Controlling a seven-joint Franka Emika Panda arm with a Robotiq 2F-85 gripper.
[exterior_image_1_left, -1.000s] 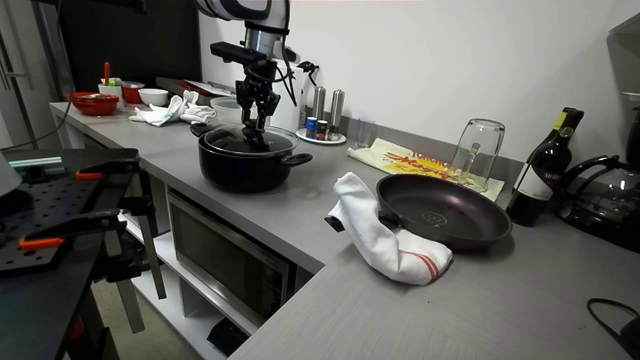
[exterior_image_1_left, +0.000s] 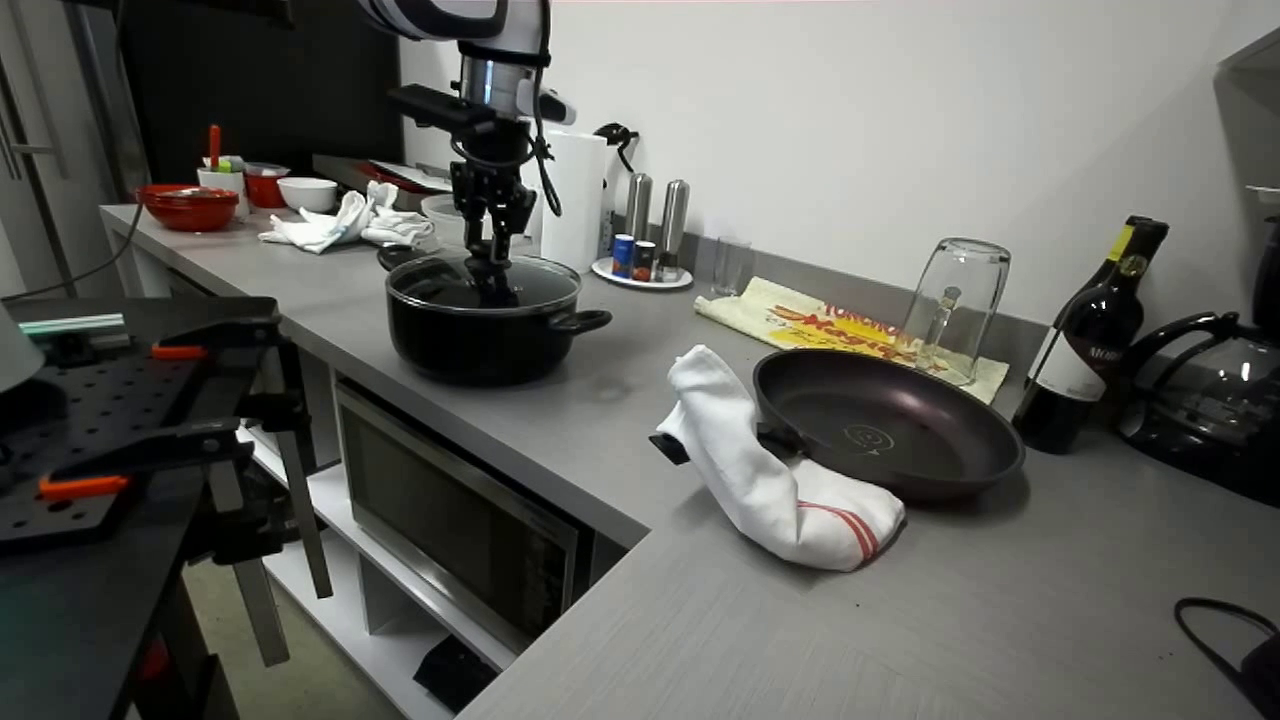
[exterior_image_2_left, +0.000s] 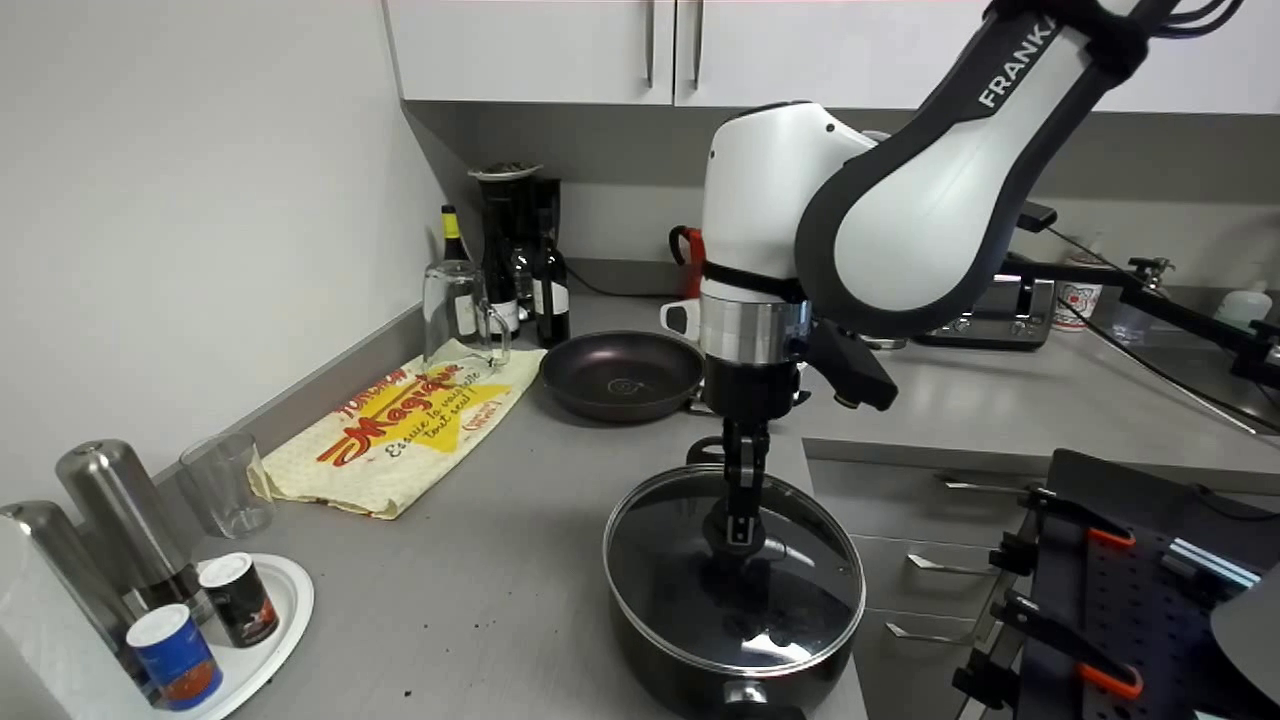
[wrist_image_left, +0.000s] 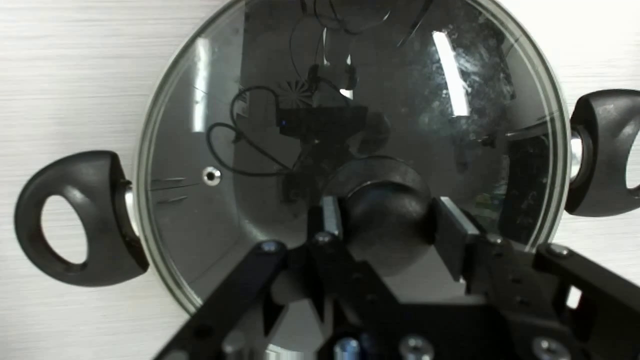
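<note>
My gripper is shut on the round black knob (wrist_image_left: 384, 216) of a glass lid, one finger on each side. The lid (exterior_image_1_left: 444, 282), clear with a metal rim, covers the black two-handled pot (exterior_image_1_left: 474, 342) on the counter. From exterior view 2, the lid (exterior_image_2_left: 672, 540) looks level and centred over the pot (exterior_image_2_left: 654, 654), with the gripper (exterior_image_2_left: 741, 540) straight above its middle. Both side handles show in the wrist view, the left handle (wrist_image_left: 66, 219) whole and the right one cut by the frame edge.
A dark frying pan (exterior_image_1_left: 900, 420) rests beside a white towel (exterior_image_1_left: 768, 492). Behind are a yellow cloth (exterior_image_2_left: 414, 426), an upturned glass mug (exterior_image_1_left: 960, 306) and wine bottles. A plate with shakers (exterior_image_2_left: 282, 600) stands near the wall. The counter edge runs close to the pot.
The lid and gripper have moved left in exterior view 1, and the lid now sits squarely on the rim rather than offset to the right. The pot has shifted slightly left too.
</note>
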